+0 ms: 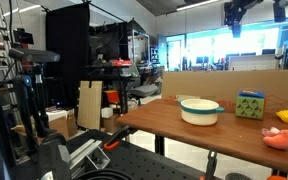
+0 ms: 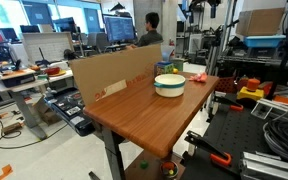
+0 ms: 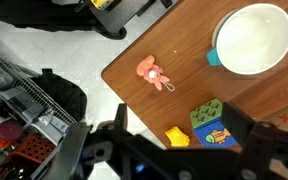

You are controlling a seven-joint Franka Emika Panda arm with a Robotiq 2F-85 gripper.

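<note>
High above the wooden table [image 1: 164, 122], my gripper hangs open with nothing between its fingers. A white pot with a teal rim and handles [image 1: 200, 112] stands on the table; its inside looks empty in the wrist view. A pink soft toy [image 3: 151, 71] lies near the table's edge, apart from the pot. A green and blue box with pictures on its side [image 3: 212, 124] stands behind the pot in exterior view 1. Beside the box lies a small yellow object [image 3: 177, 137]. Nothing touches the gripper.
A brown board [image 2: 116, 79] stands along the table's back edge. The near half of the tabletop [image 2: 134, 118] is bare in exterior view 2. A dark stand with cables [image 2: 274, 135] is alongside. A person [image 2: 149, 31] sits in the background.
</note>
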